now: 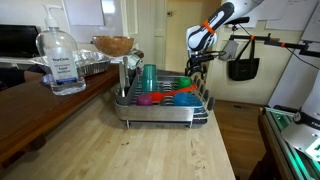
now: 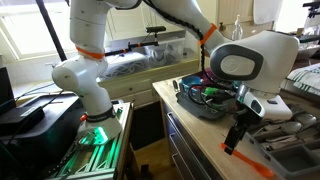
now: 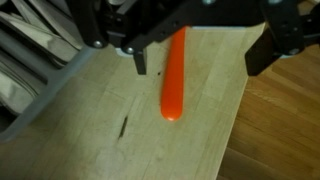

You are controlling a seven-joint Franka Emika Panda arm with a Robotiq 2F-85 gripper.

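An orange utensil (image 2: 250, 161) lies on the wooden counter, close to the counter's edge. In the wrist view its rounded orange handle (image 3: 173, 90) points down the picture, and its other end is hidden behind the gripper. My gripper is open above the handle, one finger on either side of it and nothing held. Exterior view 2 has the gripper (image 2: 234, 143) pointing down beside the utensil's near end; contact cannot be made out there. From exterior view 1, the arm (image 1: 204, 38) appears at the far end, beyond the dish rack.
A metal dish rack (image 1: 160, 114) holds a green cup (image 1: 150, 78) and several colourful dishes. A grey cutlery tray (image 2: 296, 157) lies beside the utensil. The counter drops off at its edge (image 3: 236, 115). Bare counter (image 1: 150, 150) fills the foreground.
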